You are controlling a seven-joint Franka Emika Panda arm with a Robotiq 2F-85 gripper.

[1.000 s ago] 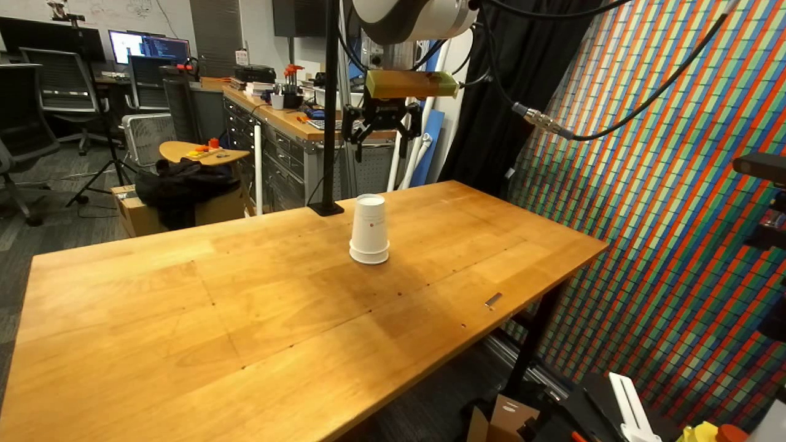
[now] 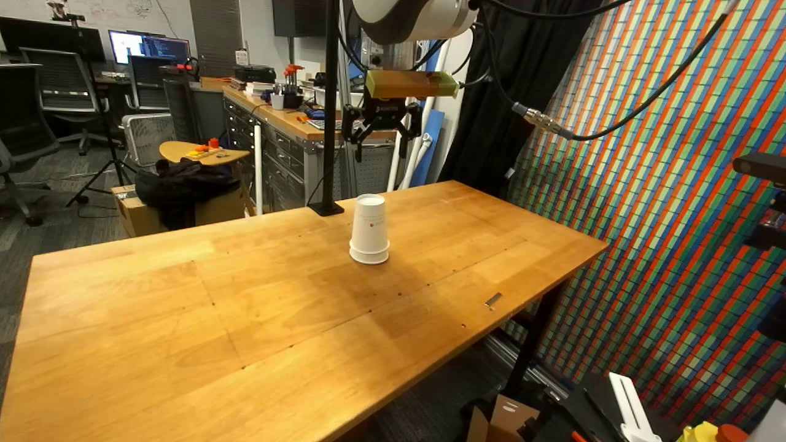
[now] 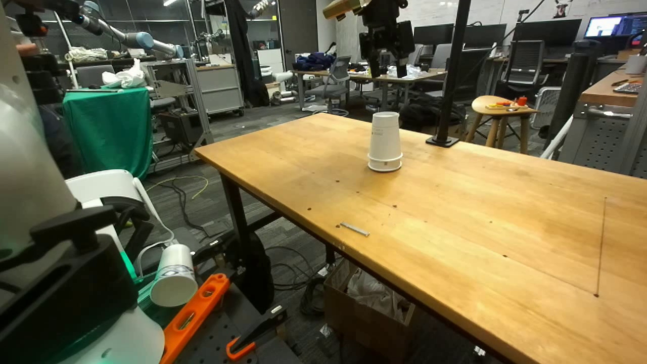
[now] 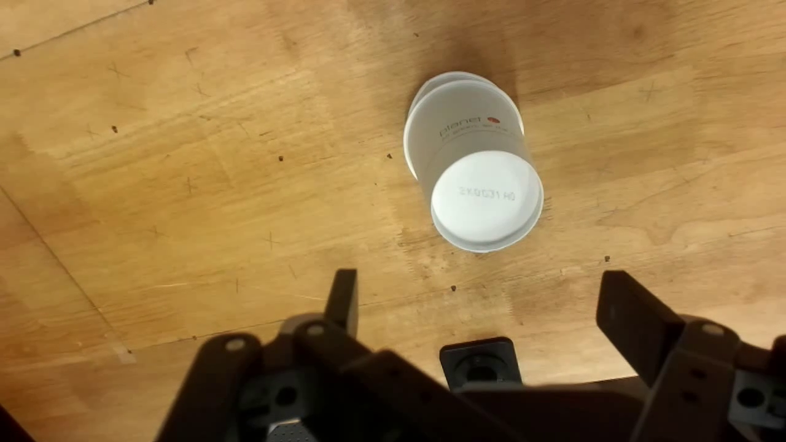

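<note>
Two white paper cups (image 2: 369, 228) appear nested upside down on the wooden table, the lower rim showing just beneath the upper one. In exterior view 2 the cup stack (image 3: 385, 139) stands upright near the far edge. Seen from the wrist, the stack (image 4: 482, 195) shows its closed bottom with printed characters. My gripper (image 2: 381, 141) hangs well above the table, apart from the cups. Its black fingers (image 4: 341, 298) are spread wide with nothing between them, so it is open.
A black pole on a square base (image 2: 326, 209) rises from the far table edge close to the cups. A small metal strip (image 2: 494, 299) lies by the near right edge. Most of the wooden tabletop (image 2: 184, 331) is bare.
</note>
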